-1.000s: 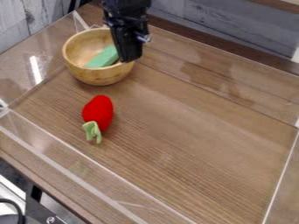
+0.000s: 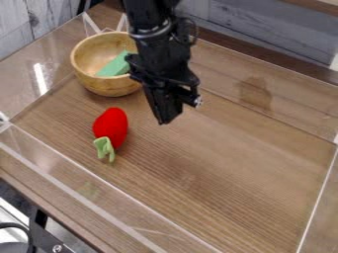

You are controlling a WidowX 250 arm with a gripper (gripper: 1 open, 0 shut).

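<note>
The black robot arm reaches down from the top centre, its gripper (image 2: 166, 116) shut with nothing visible between its fingers, over the wooden surface. To its left sits a tan bowl (image 2: 93, 70) with a green object (image 2: 115, 65) inside. Below and left of the gripper lies a red strawberry-like object (image 2: 111, 125) with a green end.
The wooden surface (image 2: 224, 178) is clear on the right and in the front. A low border runs along the right edge, and a dark cable (image 2: 16, 226) shows at the lower left.
The gripper has moved down and forward from above, near the bowl, toward the open middle beside the red object. The bowl and red object appear unmoved.
</note>
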